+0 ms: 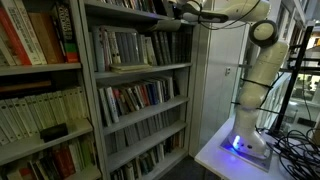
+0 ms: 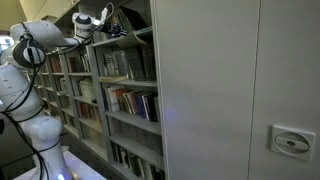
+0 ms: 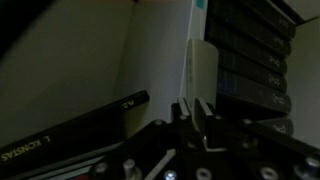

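Observation:
In the wrist view a pale, narrow book [image 3: 203, 72] stands among dark volumes. My gripper is at the lower end of its spine, its fingers close together and shut on it; the dim light hides the exact contact. To the right is a row of matching black books [image 3: 250, 70]. On the left a black book [image 3: 85, 135] with yellow lettering leans at a slant. From outside, my gripper reaches the upper part of the bookcase [image 1: 97, 100], where the shelf edge and dark books partly hide it.
Lower shelves hold many upright books [image 1: 140, 97]. A tall bookcase with white-spined volumes [image 1: 45, 112] stands to the left. The arm's base rests on a white table [image 1: 222, 160]. A plain pale wall panel [image 2: 210, 90] borders the shelves on the right.

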